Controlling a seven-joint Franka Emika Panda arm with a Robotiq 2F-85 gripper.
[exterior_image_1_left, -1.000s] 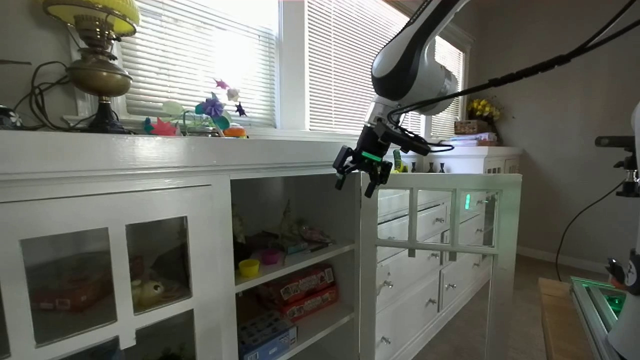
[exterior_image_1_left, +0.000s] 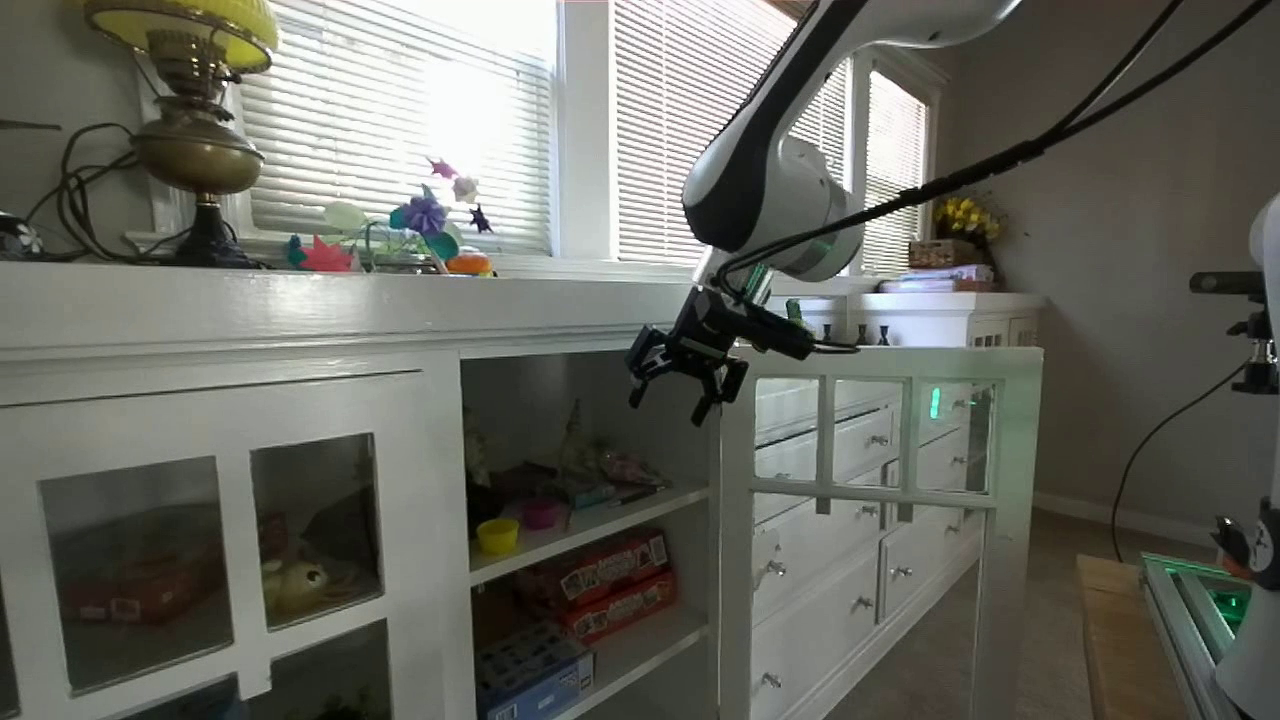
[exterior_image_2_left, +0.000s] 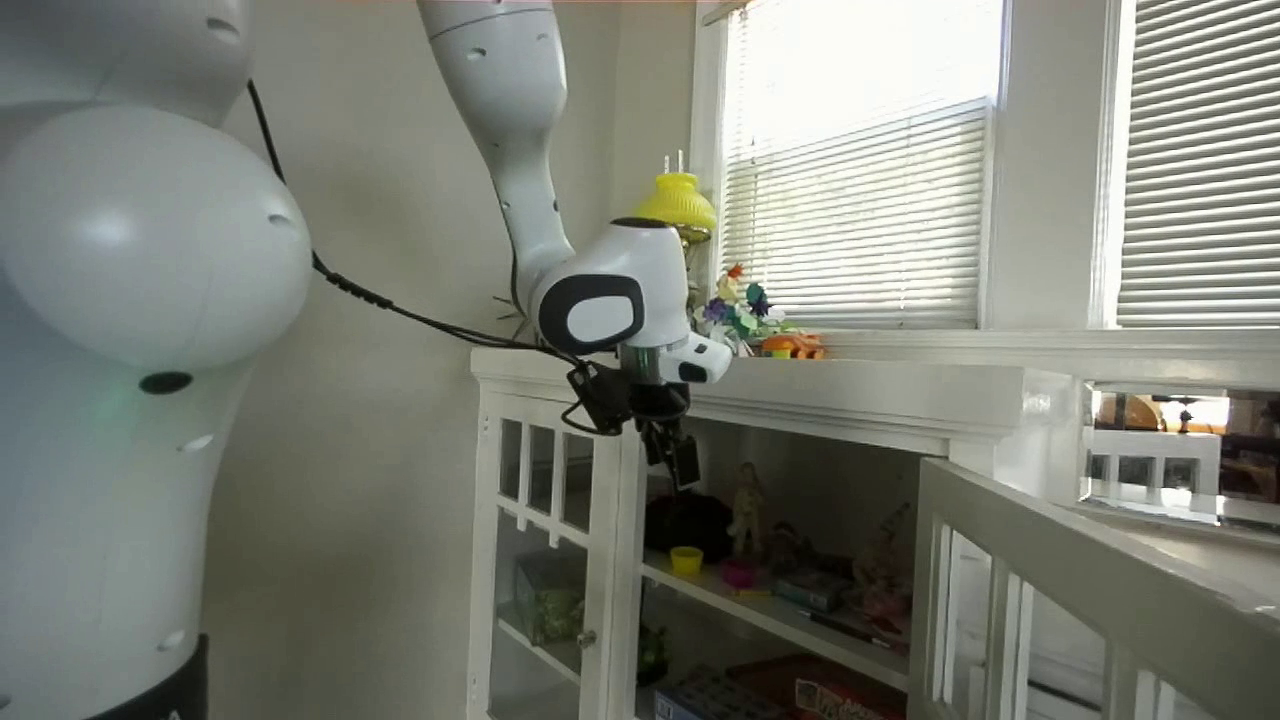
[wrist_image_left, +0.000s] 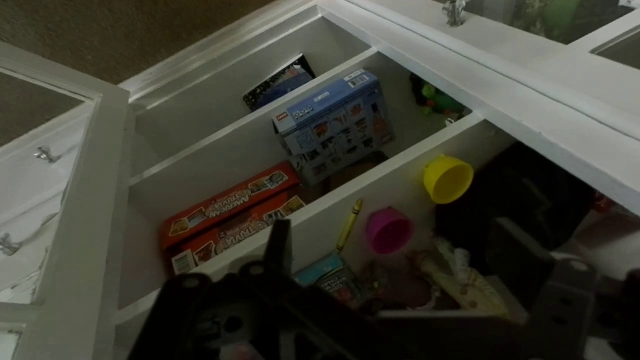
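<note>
My gripper (exterior_image_1_left: 668, 406) stands open in front of the open cabinet, near the top of its doorway, with nothing between its fingers. In the wrist view one dark finger (wrist_image_left: 278, 246) shows at lower centre and the other to the right. Below lies the upper shelf (exterior_image_1_left: 600, 528), carrying a yellow cup (wrist_image_left: 448, 179) at its front edge and a magenta cup (wrist_image_left: 388, 230) beside it. A yellow crayon (wrist_image_left: 349, 225) and a pale doll-like figure (wrist_image_left: 474, 291) lie close by, partly hidden by my gripper.
Red game boxes (wrist_image_left: 231, 213) and a blue box (wrist_image_left: 336, 123) occupy the shelf below. The cabinet's right door (exterior_image_1_left: 1014, 480) stands swung out, an obstacle beside my arm. A lamp (exterior_image_1_left: 198, 144) and paper flowers (exterior_image_1_left: 426, 216) stand on the cabinet top.
In exterior view 1 my arm and gripper have moved left and a little lower, from beside the open door's top toward the cabinet opening. The shelf contents look unmoved.
</note>
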